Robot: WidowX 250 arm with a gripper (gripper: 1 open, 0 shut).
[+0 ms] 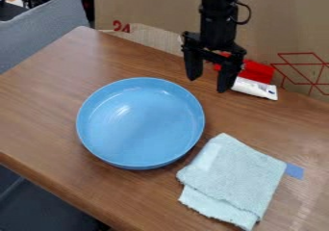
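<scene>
My black gripper (pixel 209 75) hangs open above the back of the wooden table, its fingers just in front of a red object (pixel 256 70) and a white tube (pixel 256 89). A large blue plate (pixel 140 123) lies in the middle of the table. A folded pale cloth (pixel 233 180) lies at the front right. I cannot tell whether the gripper touches the tube or the red object.
A cardboard panel (pixel 144 10) stands along the back edge. The left part of the table (pixel 49 95) is bare. A piece of blue tape (pixel 293 170) is beside the cloth.
</scene>
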